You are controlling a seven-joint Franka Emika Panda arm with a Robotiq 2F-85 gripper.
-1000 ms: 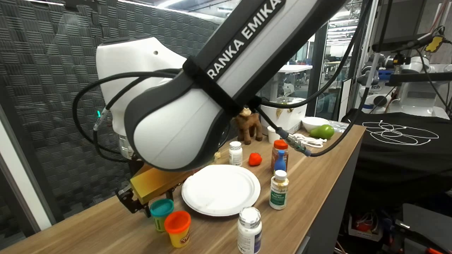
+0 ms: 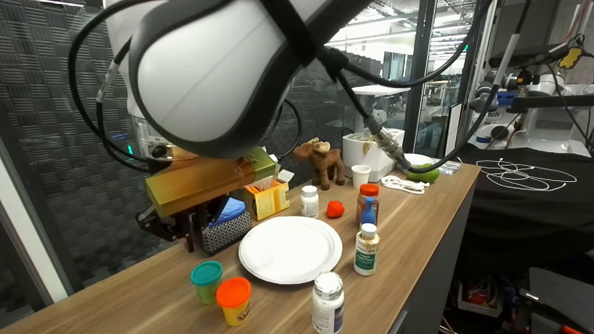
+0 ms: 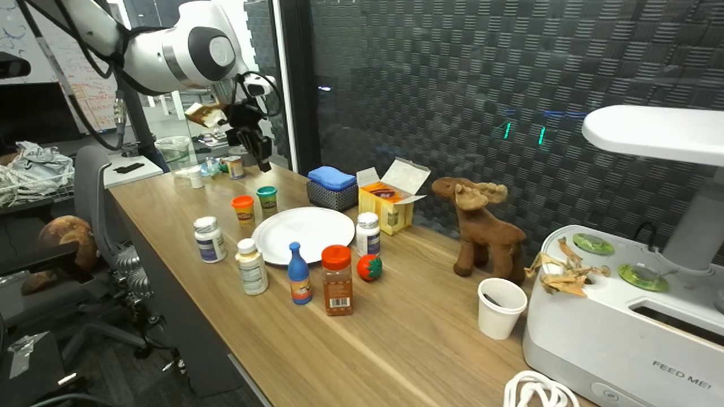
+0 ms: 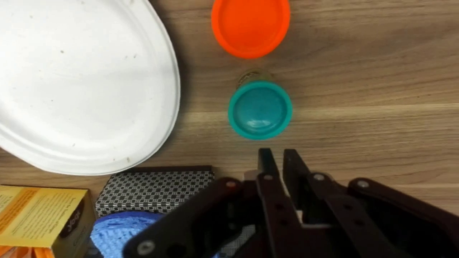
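Observation:
A tub with a teal lid [image 4: 260, 110] and one with an orange lid [image 4: 250, 26] sit side by side on the table, right of the white plate [image 4: 86, 86] in the wrist view. My gripper hangs above the table beside the teal-lidded tub, clear of it. Its fingers are drawn close together, leaving a narrow gap in which no object shows. In exterior view 2 the gripper [image 3: 265, 167] is raised behind both tubs, its dark fingers pointing down.
A patterned basket with a blue cloth [image 3: 332, 177] and an open yellow box [image 3: 387, 207] stand along the back. Several bottles, among them a blue one [image 3: 299, 275], and a red strawberry-like item [image 3: 370, 267] surround the plate. The wood right of the tubs [image 4: 378, 120] in the wrist view is clear.
My gripper has risen and moved back from around the teal-lidded tub, and its fingers have come together. The tub stays on the table, its lid slightly farther left in exterior view 1.

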